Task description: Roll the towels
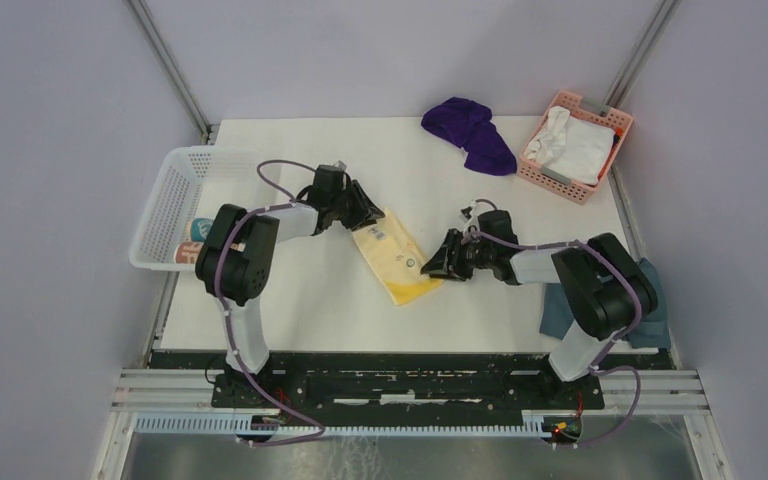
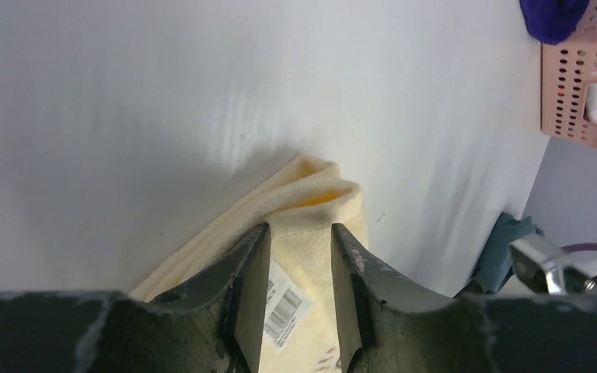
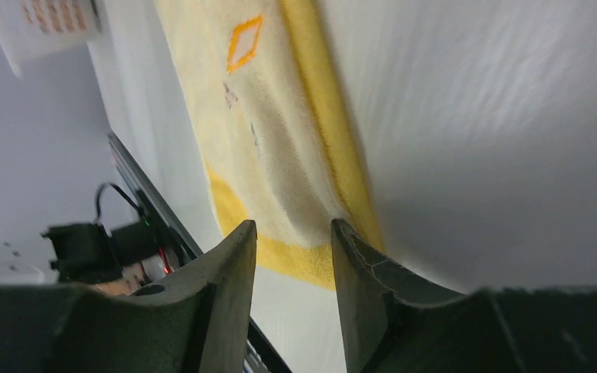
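The cream-and-yellow towel (image 1: 398,262) lies folded and slanted across the middle of the table. At its upper left end is my left gripper (image 1: 372,216); its fingers (image 2: 260,256) stand apart over the folded edge, close to a printed label (image 2: 285,311) on the cloth. My right gripper (image 1: 432,270) is at the lower right side, fingers (image 3: 241,252) parted, with the towel's yellow-edged fold (image 3: 328,140) running up to and between them. Whether any finger touches the cloth, I cannot tell.
At the left stands a white basket (image 1: 142,222) holding rolled towels (image 1: 188,252). A purple towel (image 1: 470,135) lies crumpled at the back, beside a pink basket (image 1: 525,172) of white cloths. Teal cloth (image 1: 650,300) rests at the right. The table's front middle is clear.
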